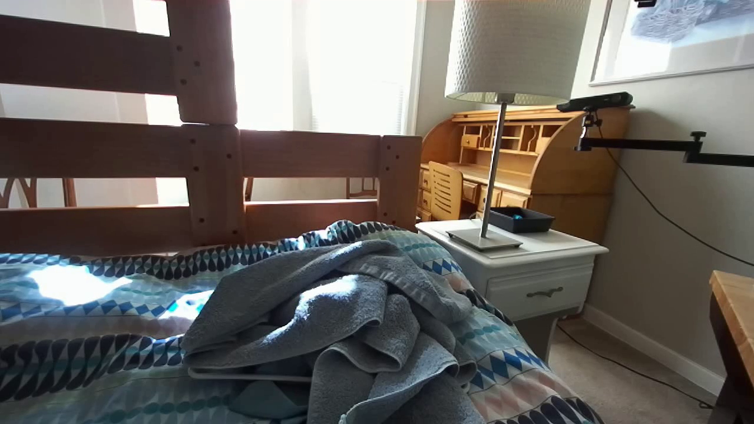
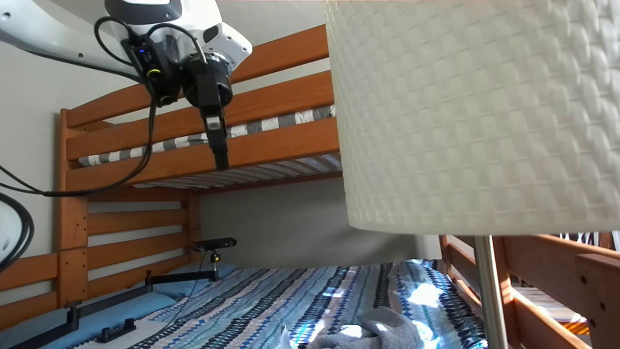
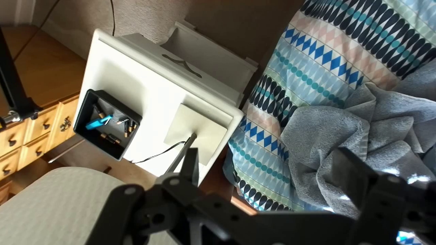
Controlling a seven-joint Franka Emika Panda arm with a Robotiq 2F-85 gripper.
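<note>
A crumpled grey towel (image 1: pixel 339 318) lies in a heap on the patterned bedding (image 1: pixel 92 353). Under its near edge, a pale thin rim and a teal patch show in exterior view 1; what they belong to is hidden. My gripper is open, its fingers (image 3: pixel 190 163) wide apart and empty. It hangs high, clear of the bed, the towel and the nightstand. Exterior view 2 shows the gripper (image 2: pixel 221 166) from the side. On the white nightstand (image 3: pixel 122 67) stands a black tray (image 3: pixel 135 116) holding several batteries and a blue item (image 3: pixel 98 122).
A lamp rises from the nightstand on a square base (image 3: pixel 196 126); its wide shade (image 3: pixel 57 204) is close to my gripper. A camera (image 1: pixel 597 101) on a black arm stands at the right. Bunk rails (image 2: pixel 273 110) lie behind my arm.
</note>
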